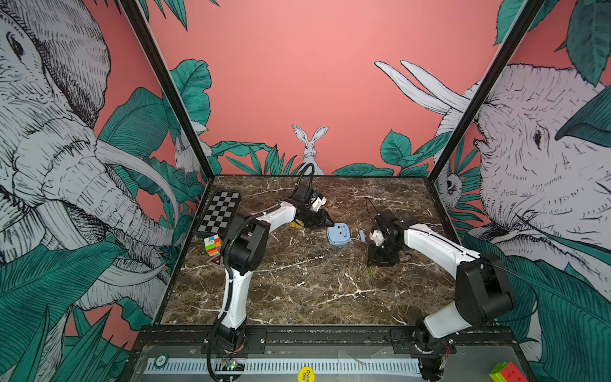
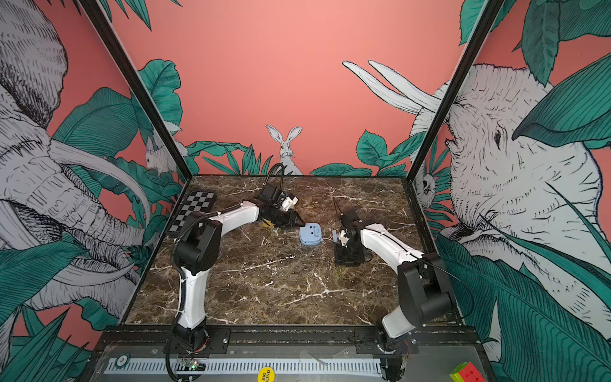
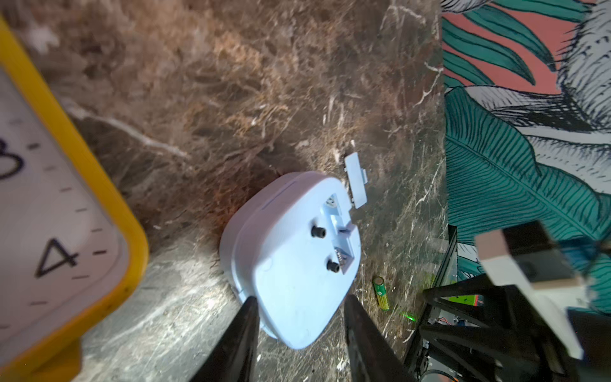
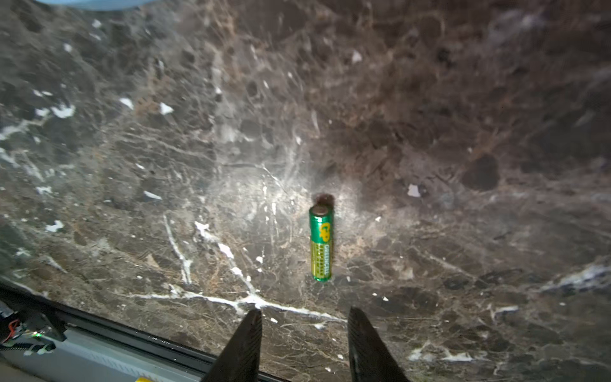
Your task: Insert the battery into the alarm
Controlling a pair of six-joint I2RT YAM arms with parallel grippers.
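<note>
The light blue alarm (image 1: 339, 235) lies on the marble table with its battery side up. In the left wrist view its open battery slot (image 3: 343, 238) is empty, with springs showing. My left gripper is open, its fingers apart around the alarm's near corner; whether they touch it I cannot tell. Beyond the alarm lies its loose cover (image 3: 355, 180). In the right wrist view the green battery (image 4: 321, 245) lies alone on the table. Over it hovers my right gripper, open with nothing between its fingers.
A yellow-rimmed clock (image 3: 130, 254) stands close beside the left gripper. Farther left are a checkered board (image 1: 219, 212) and a puzzle cube (image 1: 213, 245). The table's front middle is clear.
</note>
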